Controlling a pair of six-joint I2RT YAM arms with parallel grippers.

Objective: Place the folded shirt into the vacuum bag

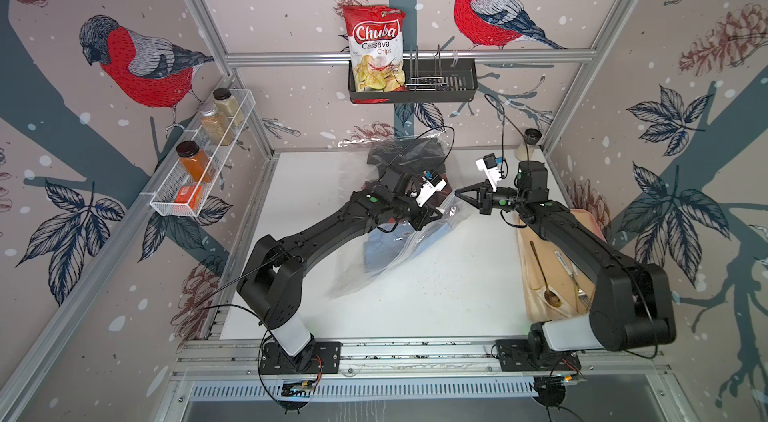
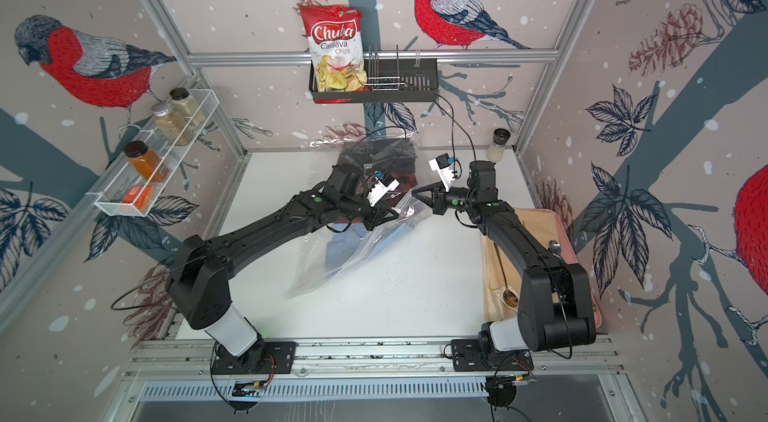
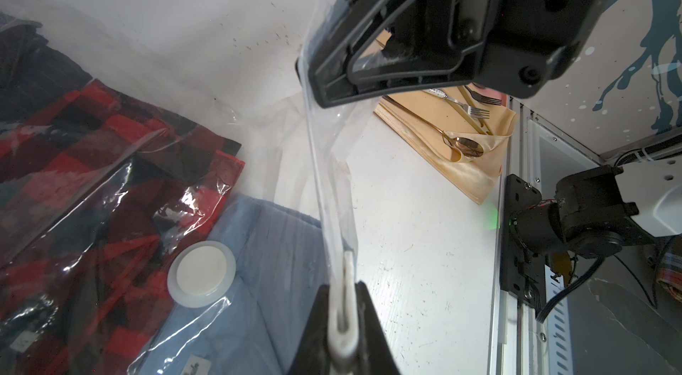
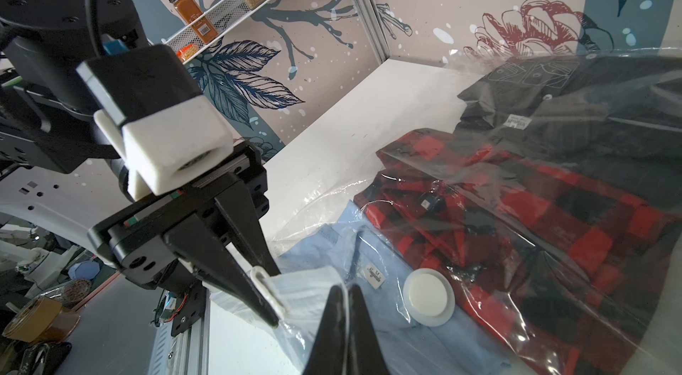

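The clear vacuum bag (image 4: 604, 183) lies across the table with folded clothes inside: a blue shirt (image 4: 334, 247), a red-and-black plaid shirt (image 4: 525, 197) and a dark garment (image 4: 611, 98). A round white valve (image 4: 428, 297) sits on the bag. My left gripper is shut on the bag's edge, a white slider (image 3: 344, 304) between its fingers. To its right, my right gripper is shut on the same edge, thin film running between its fingertips. The edge is stretched taut between both grippers and raised off the table.
A tan cloth holder with cutlery (image 1: 552, 286) lies at the right. A capped jar (image 2: 498, 142) stands at the back right corner. The white table (image 1: 472, 294) is bare at front centre. A wire shelf with jars (image 1: 204, 150) hangs on the left wall.
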